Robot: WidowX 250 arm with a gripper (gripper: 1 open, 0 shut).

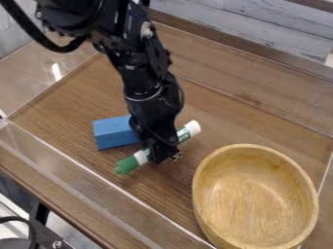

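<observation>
My black gripper (159, 151) is down at the middle of the wooden table, shut on a white and green cylindrical object (130, 163) that lies slanted, green end toward the lower left, white end toward the upper right. The fingertips are dark and partly hide the object's middle. A blue block (113, 134) sits just left of the gripper, partly behind it.
A large tan bowl (255, 199) stands at the front right. The table's back (240, 83) and right middle are clear. A clear edge strip runs along the table's front left, with black cables beyond it.
</observation>
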